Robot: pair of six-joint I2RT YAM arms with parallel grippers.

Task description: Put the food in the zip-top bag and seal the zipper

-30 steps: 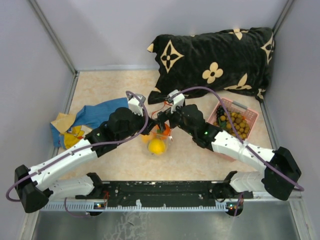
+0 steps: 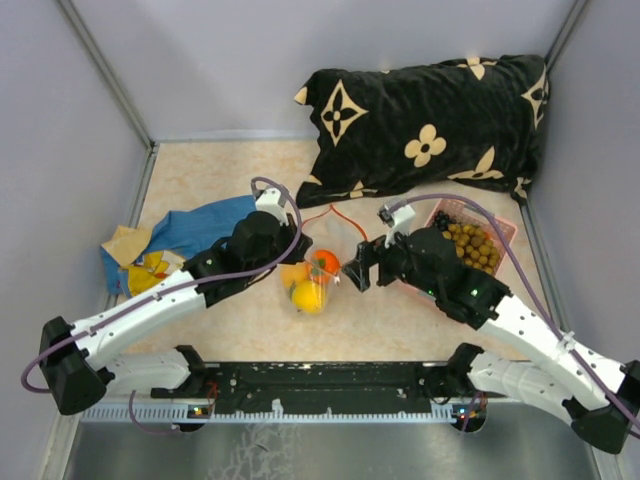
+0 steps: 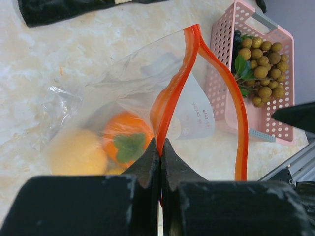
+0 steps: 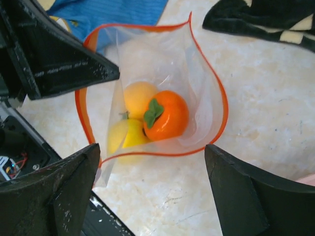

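Observation:
The clear zip bag (image 3: 192, 113) with orange zipper edges stands open, holding a red-orange persimmon (image 4: 167, 115), a pale orange fruit (image 4: 140, 98) and a yellow fruit (image 4: 128, 133). My left gripper is shut on the bag's zipper edge at the left side of the opening in the top view. My right gripper stands open to the right of the bag in the top view, its fingers spread, with nothing seen held between them.
A pink basket (image 2: 508, 230) of longans and dark fruit is at right, partly under my right arm. A black patterned cushion (image 2: 420, 120) lies at the back, a blue cloth (image 2: 190, 230) at left. Pale table (image 2: 200, 170) shows around them.
My right gripper has moved away from over the bag's contents, to the right and toward the front, uncovering more of the persimmon in the top view. The left gripper has barely moved.

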